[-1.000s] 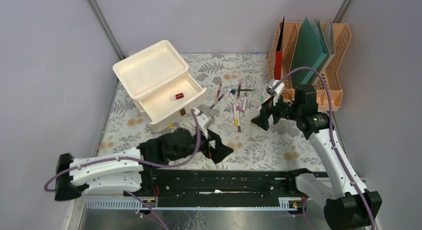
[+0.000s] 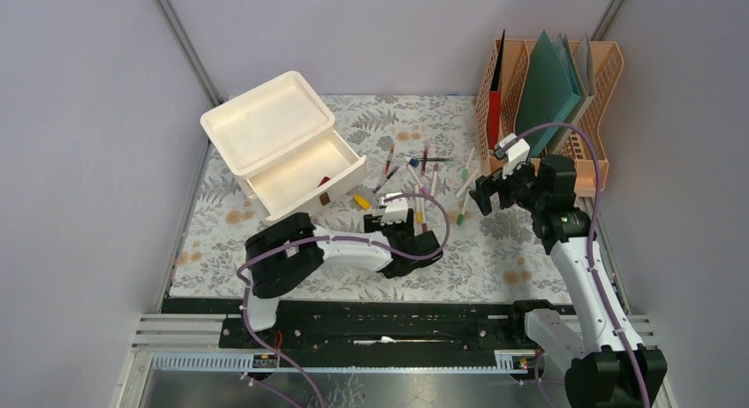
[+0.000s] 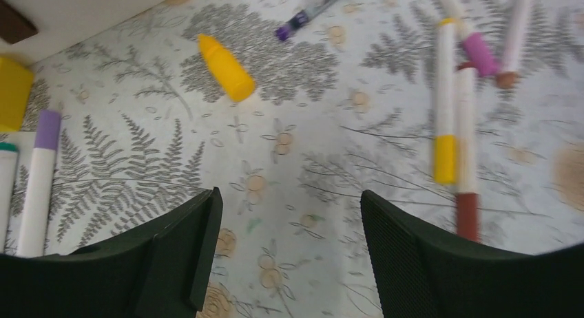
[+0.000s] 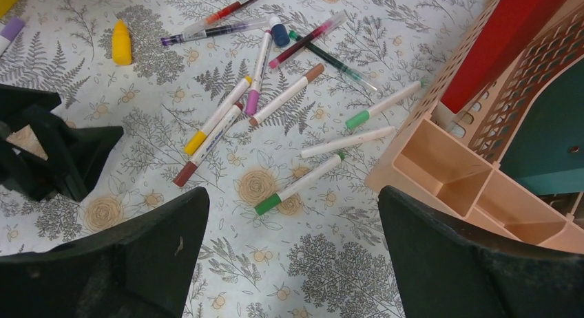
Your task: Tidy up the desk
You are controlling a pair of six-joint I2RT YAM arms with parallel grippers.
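My left gripper hangs part open over the bare cloth in front of the open drawer, its fingers apart with nothing between them. In the left wrist view a small yellow bottle lies ahead of it, and a yellow-capped marker lies to its right beside a brown-capped marker. At the far left lies a purple-capped marker. My right gripper is open and empty beside the organizer, above a green-capped marker. A red object is in the white drawer.
A tan file organizer with folders stands at the back right, its small front compartments empty where visible. The white box lid is at the back left. Several pens and markers are spread across the middle; the cloth towards the front is clear.
My left gripper has swung down and back, towards the drawer's front and the yellow bottle. The right gripper has shifted slightly right and back, towards the organizer.
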